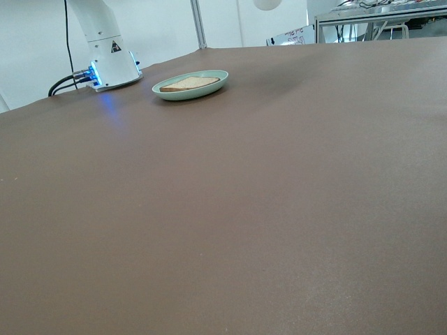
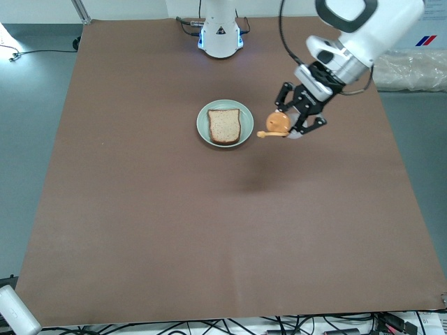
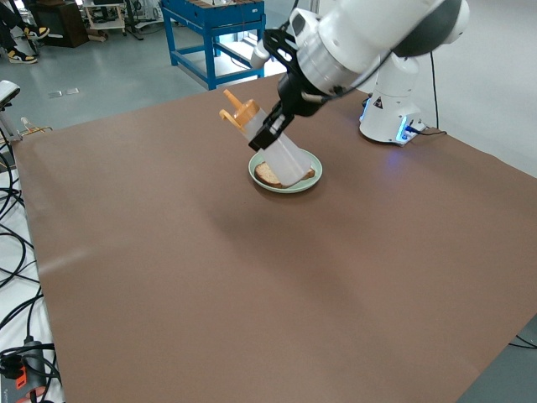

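Note:
A slice of bread (image 2: 224,126) rests on a pale green plate (image 2: 245,122) in the middle-back of the table; in the top view the bread (image 1: 188,83) lies flat on it. My gripper (image 2: 299,116), at the right in the left view, is shut on a cylindrical container with an orange cap (image 2: 278,122) and a small orange arm, held tilted above the table, right of the plate. In the right view the container (image 3: 285,161) has a clear whitish body and partly hides the plate and bread.
A white robot base (image 2: 220,38) with cables stands at the back edge. The brown tabletop (image 2: 230,223) is otherwise clear. Cables run along the front edge.

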